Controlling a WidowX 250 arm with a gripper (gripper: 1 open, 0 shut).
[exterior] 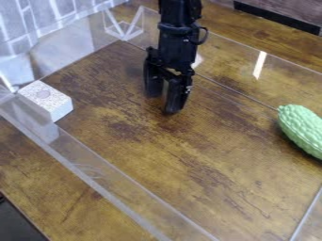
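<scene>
The black robot arm reaches down from the top centre, its gripper (168, 92) low over the wooden board, fingers apart. Whether anything small sits between the dark fingers is hard to make out. A pale object (198, 60) is partly hidden just behind the arm.
A green bumpy vegetable-like object (300, 128) lies at the right edge, and a white patterned block (45, 101) at the left. Clear plastic edging (101, 178) borders the board (189, 169). The front and middle of the board are clear.
</scene>
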